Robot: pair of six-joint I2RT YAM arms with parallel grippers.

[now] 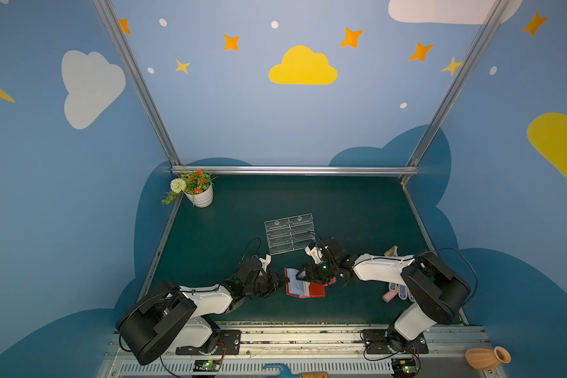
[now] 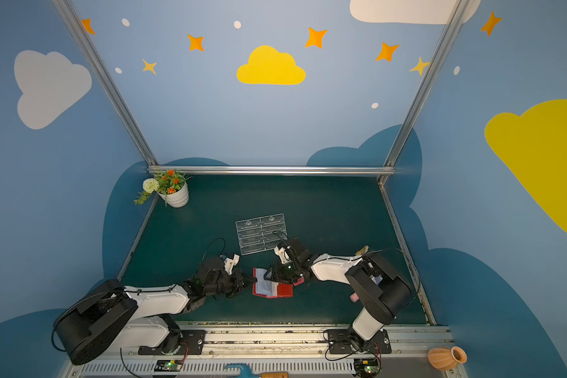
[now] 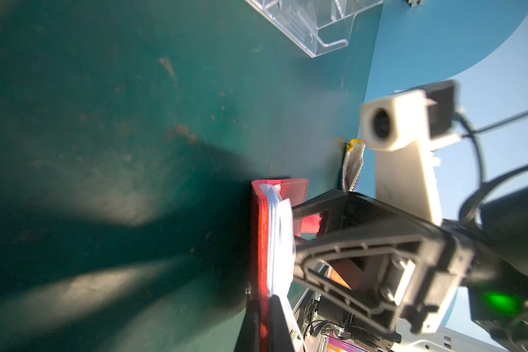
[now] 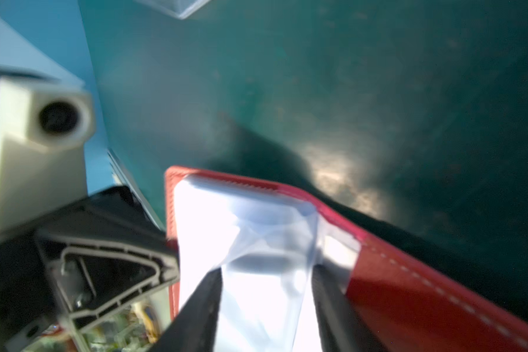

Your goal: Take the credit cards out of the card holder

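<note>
The open red card holder (image 1: 316, 291) lies on the green table with a stack of white translucent sleeves (image 4: 240, 223) at its left half. My left gripper is at the holder's left edge, its fingers close about that edge; whether anything is gripped between them is unclear. My right gripper is over the sleeves, part open, its blurred fingertips apart, low on the white surface. In the left wrist view the top sleeve stands slightly apart from the stack.
A clear acrylic rack (image 1: 289, 233) stands behind the holder. A potted plant (image 1: 199, 192) is at the back left. Gloves and a pink item (image 1: 393, 289) lie at the right beside the right arm. The back of the table is mostly clear.
</note>
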